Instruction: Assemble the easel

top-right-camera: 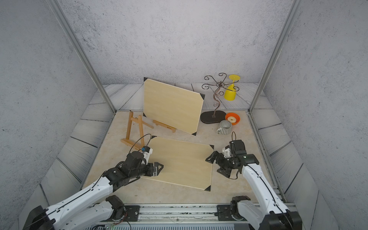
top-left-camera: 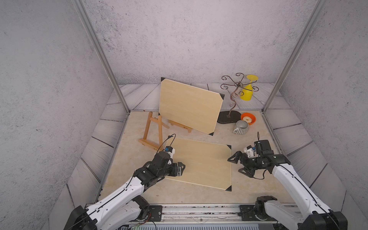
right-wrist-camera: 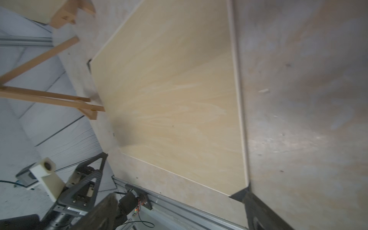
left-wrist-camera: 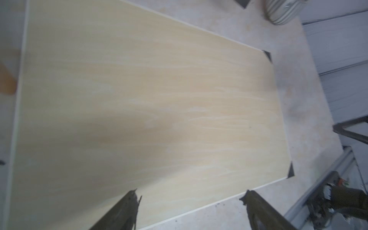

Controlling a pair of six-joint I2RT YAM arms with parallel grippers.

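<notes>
A wooden board with black corners lies flat on the table's front middle. Just left of its back-left corner stands a small wooden easel frame. Behind, a second board stands tilted on another wooden easel. My left gripper is over the flat board's left part, its fingers apart with only board and table seen below, slightly blurred. My right gripper stands open at that board's right edge, nothing between its fingers.
At the back right are a metal scroll stand, a yellow cup, an orange bowl and a striped mug. Bare table shows right of the flat board and at the left.
</notes>
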